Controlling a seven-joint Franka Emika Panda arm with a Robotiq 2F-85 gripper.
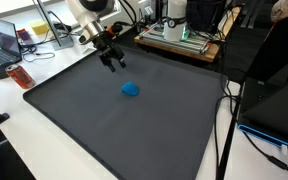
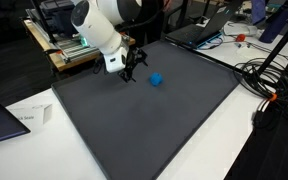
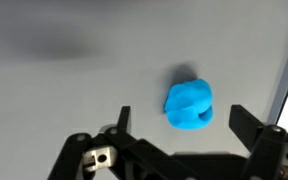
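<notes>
A small bright blue object (image 1: 130,88), soft-looking and bunched, lies on the dark grey board (image 1: 114,125). The exterior view 2 also has the blue object (image 2: 156,79), a short way right of my gripper (image 2: 132,75). From the wrist camera, the blue object (image 3: 189,105) appears ahead of the fingers, right of the middle of their gap. My gripper stands open, its two black fingers wide apart and nothing held between them. In exterior view 1 the gripper (image 1: 112,64) hangs above the board, to the left of and behind the blue object.
A red can (image 1: 21,76) stands off the board's left edge, near a laptop (image 1: 9,38). Black cables (image 1: 229,100) run along the right side. A wooden box (image 1: 189,45) sits behind. Most of the board is bare.
</notes>
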